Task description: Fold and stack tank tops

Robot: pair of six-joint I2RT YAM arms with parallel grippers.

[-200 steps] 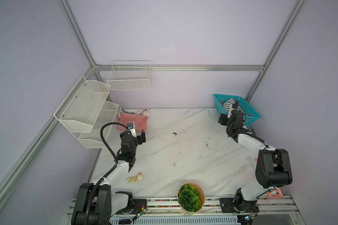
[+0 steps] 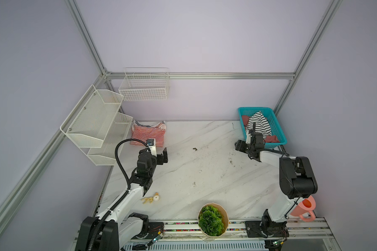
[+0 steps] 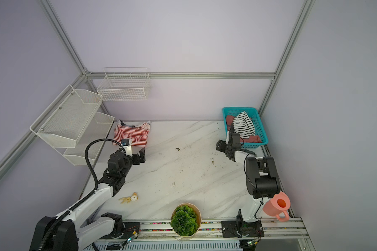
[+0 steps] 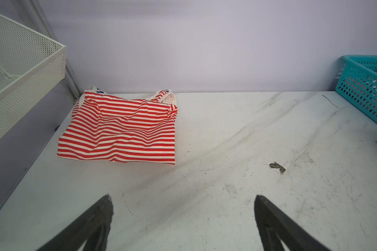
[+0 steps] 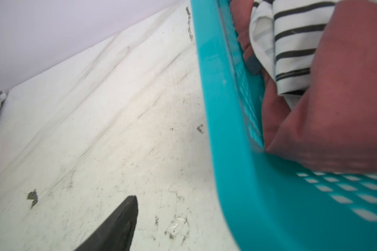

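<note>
A red-and-white striped tank top (image 4: 121,129) lies folded into a rough rectangle at the back left of the table, its strap ends toward the wall. At the back right, the teal basket (image 2: 276,125) contains a black-and-white striped top (image 2: 260,122) and dusky red cloth (image 5: 351,96). My left gripper is open and empty, in front of the red-striped top and clear of it. My right gripper (image 2: 248,136) is at the basket's near left side. In the right wrist view, one of its fingers (image 5: 119,226) stands outside the basket, apart from the wall; the other is hidden.
White mesh shelves (image 2: 92,121) line the left side, and a wire basket (image 2: 144,87) hangs at the back. A small tan item (image 2: 151,198) lies front left. A pot of greens (image 2: 212,220) and a pink jug (image 2: 305,205) stand at the front. The table's middle is clear.
The teal basket has turned and shifted slightly nearer and left, with more of its contents showing. My right arm has moved leftward; my left gripper has moved slightly right and nearer.
</note>
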